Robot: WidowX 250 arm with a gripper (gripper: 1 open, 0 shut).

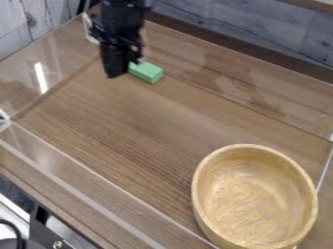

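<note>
My black gripper (113,66) hangs over the upper left of the wooden table (117,156), just left of a small green block (147,72) lying on the surface. The gripper is dark and small in view, so I cannot tell whether its fingers are open or shut.
A large empty tan bowl (252,195) sits at the lower right. The middle and upper right of the table are clear. The table's edge runs along the left and the back.
</note>
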